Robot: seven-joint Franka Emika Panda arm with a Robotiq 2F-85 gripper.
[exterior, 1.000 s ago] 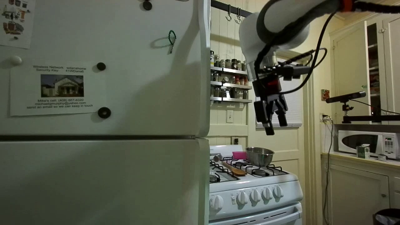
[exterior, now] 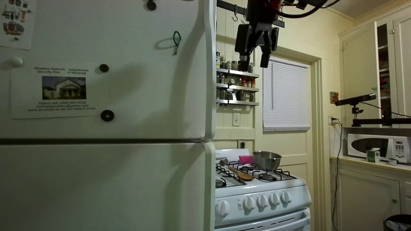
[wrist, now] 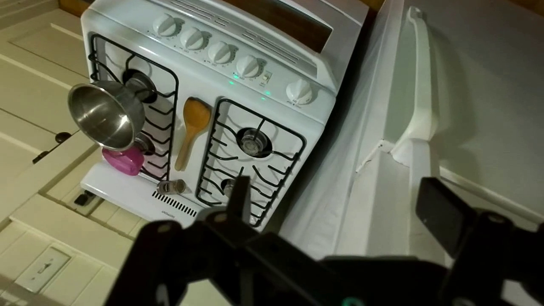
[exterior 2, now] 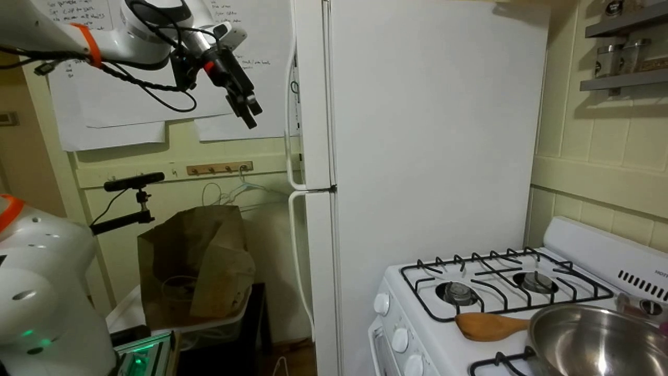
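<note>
High above the stove [exterior: 266, 194], my gripper [exterior: 255, 66] points downward in exterior view 1, its two fingers apart with nothing between them. Exterior view 2 shows the gripper [exterior 2: 251, 118] in the air to the left of the fridge [exterior 2: 432, 125], not touching it. In the wrist view the dark fingers [wrist: 239, 196] are spread wide. A steel bowl [wrist: 107, 114] sits on the stove's burner grate, with a pink item [wrist: 124, 160] beside it. Between the grates lies a wooden spoon [wrist: 195, 120]. A small jar [wrist: 171, 186] is at the stove's back panel.
The fridge handle [wrist: 422, 86] runs along the door edge. Spice shelves [exterior: 238, 88] hang on the wall behind the stove. A camera on a stand [exterior 2: 134, 181] and a paper bag [exterior 2: 197, 250] are below my arm. The left-hand grate [wrist: 255, 143] is clear.
My arm and gripper have risen well up and slightly left in exterior view 1, so most of the arm is now out of frame. The stove items have not moved.
</note>
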